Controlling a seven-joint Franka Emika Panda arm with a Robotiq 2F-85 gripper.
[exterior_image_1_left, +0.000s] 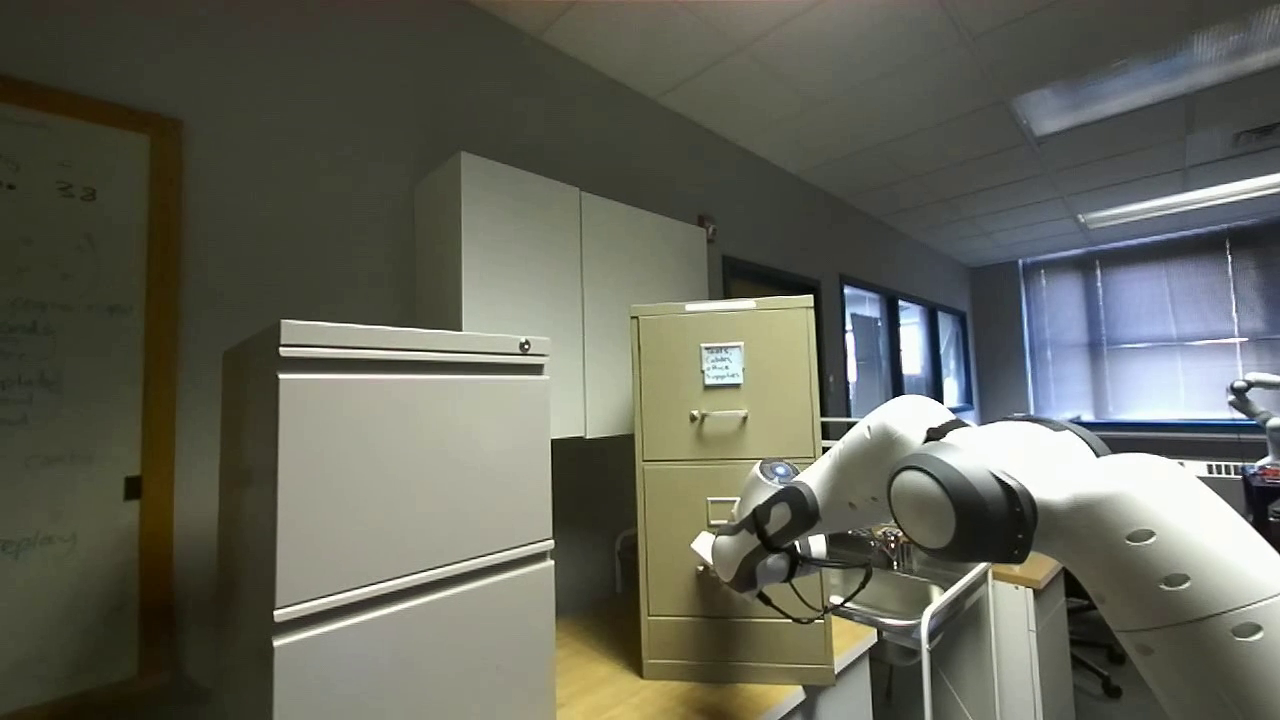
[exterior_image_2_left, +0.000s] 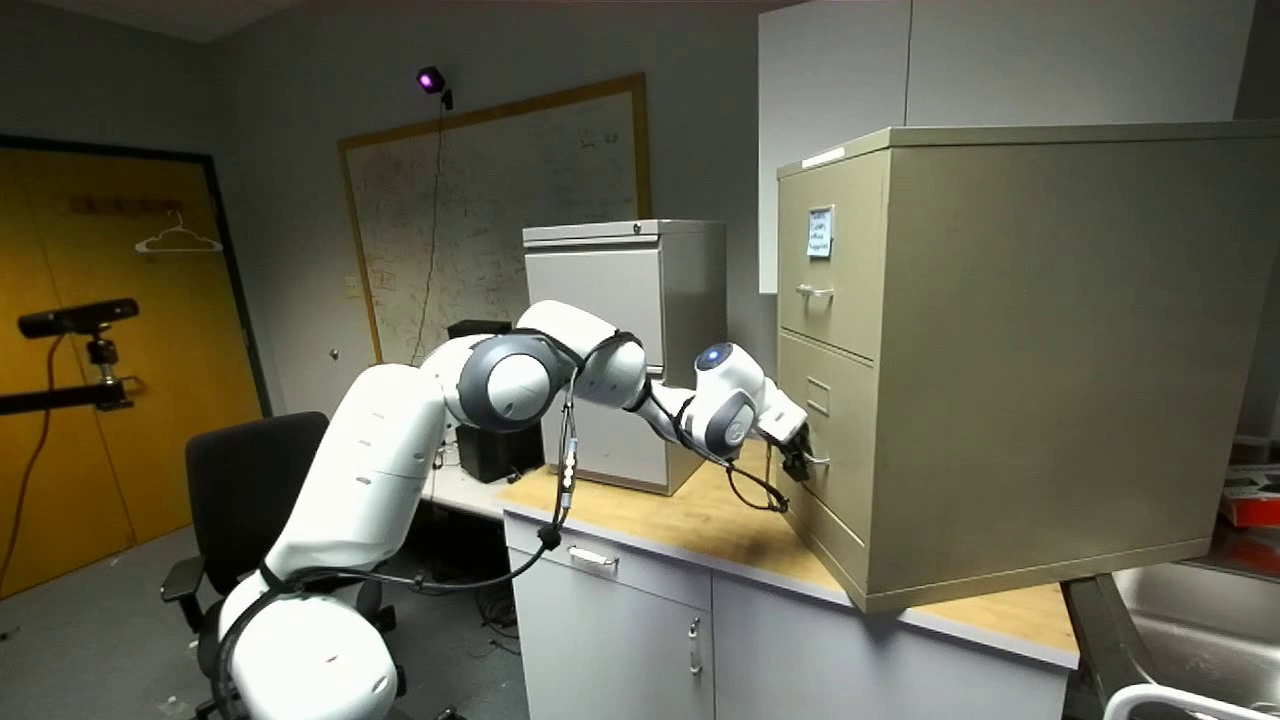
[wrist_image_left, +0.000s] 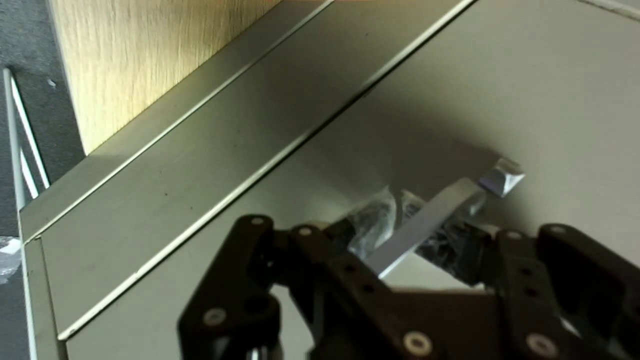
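Observation:
A tan two-drawer filing cabinet (exterior_image_2_left: 1044, 360) stands on the wooden counter. Its lower drawer (exterior_image_1_left: 672, 528) is flush with the front, and so is the upper drawer (exterior_image_1_left: 780, 360). In the wrist view the lower drawer's silver handle (wrist_image_left: 427, 221) runs between my two fingers. My gripper is shut on this handle, with clear film-like pads (wrist_image_left: 376, 223) on either side of the bar. The small metal thumb latch (wrist_image_left: 502, 176) sits just past the handle's end, clear of the fingers. In exterior view 1 my wrist hides most of the handle.
A grey filing cabinet (exterior_image_1_left: 414, 480) stands to the left of the tan one. Bare wooden counter (exterior_image_2_left: 720, 522) lies between them. A metal sink (exterior_image_1_left: 894, 594) is on the tan cabinet's far side, with white cupboards (exterior_image_1_left: 522, 288) on the wall behind.

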